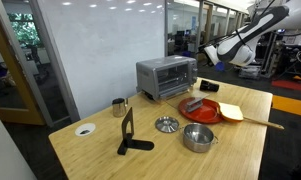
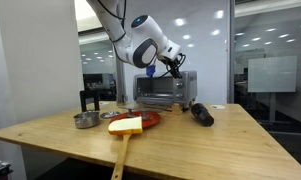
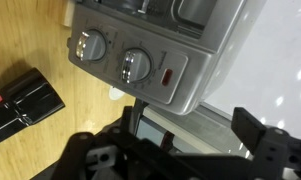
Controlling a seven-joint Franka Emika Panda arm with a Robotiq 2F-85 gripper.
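My gripper is open, its two black fingers wide apart at the lower edge of the wrist view with nothing held between them. Beyond them is the silver toaster oven [image 3: 155,62], its control knobs and a small red light showing. The same oven [image 1: 166,76] stands at the back of the table in exterior view 1. The gripper [image 2: 174,68] hangs in the air near the oven's upper right side in exterior view 2, apparently clear of it. A black cylindrical object [image 2: 201,115] lies on the table to the oven's right.
A red tray [image 1: 197,115] in front of the oven holds a grey item. Nearby are a metal pot [image 1: 198,138], a lid [image 1: 167,124], a yellow-headed, wooden-handled tool [image 2: 123,145], a black stand [image 1: 131,130] and a metal cup [image 1: 119,107]. The table's near-left part is fairly clear.
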